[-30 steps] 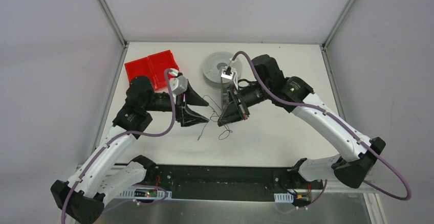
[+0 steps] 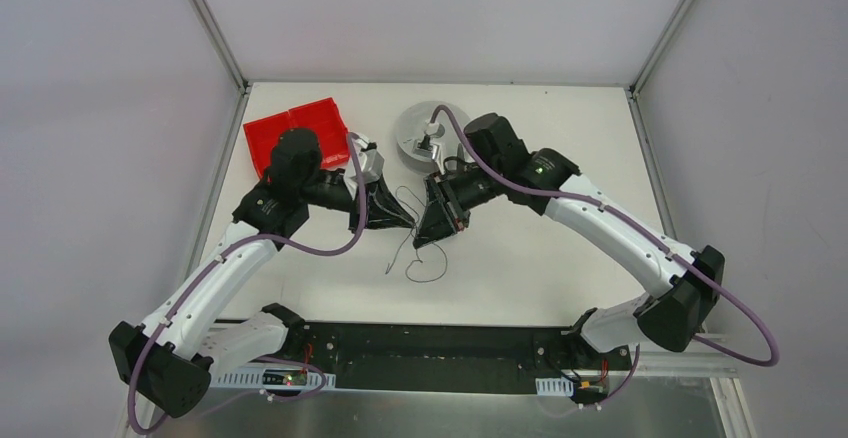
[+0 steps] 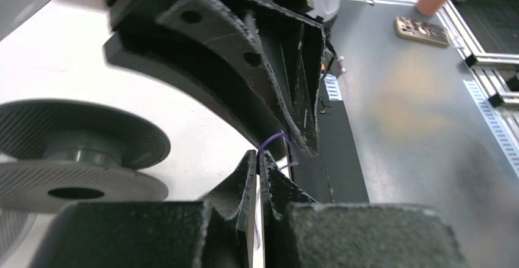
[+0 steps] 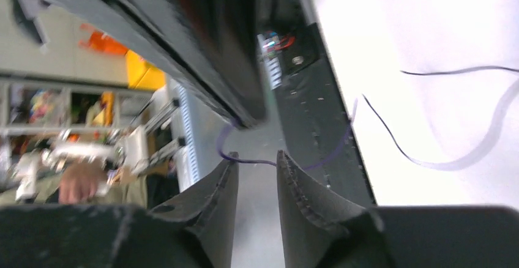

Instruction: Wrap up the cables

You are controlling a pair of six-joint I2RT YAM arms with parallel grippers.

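A thin purple cable [image 2: 443,266] lies in loose loops near the middle of the white table, partly hidden by both grippers. My left gripper is shut on the cable, which arches out from its fingertips in the left wrist view. My right gripper is part open, close beside the left one. In the right wrist view the cable [image 4: 257,161] crosses the gap between its fingertips, running from the left gripper's tip above. More of the cable trails over the table to the right in that view.
A red open box [image 2: 270,138] sits at the back left of the table. Behind the grippers stands a grey spool [image 2: 412,123], shown from the side as a flanged spool [image 3: 79,139] in the left wrist view. Both front corners of the table are clear.
The left gripper has moved right and closed on the cable. My right gripper has shifted left and now nearly meets it. The cable's front loop has grown larger and moved left.
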